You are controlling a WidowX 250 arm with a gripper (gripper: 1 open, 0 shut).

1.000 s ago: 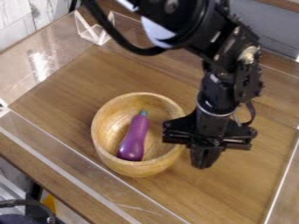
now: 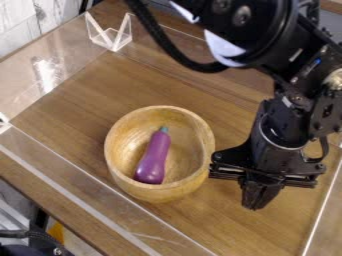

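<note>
A purple eggplant (image 2: 152, 158) lies inside a light wooden bowl (image 2: 124, 125) on the wooden table. The black gripper (image 2: 254, 194) is low over the table just right of the bowl, its fingers pointing down and close together, with nothing visible between them.
Bare wood (image 2: 201, 225) shows in front of the gripper and behind the bowl. A clear plastic edge runs along the left, and a small clear plastic piece (image 2: 112, 32) stands at the back left.
The gripper has moved to the right, a little away from the bowl. The bowl and eggplant look unchanged.
</note>
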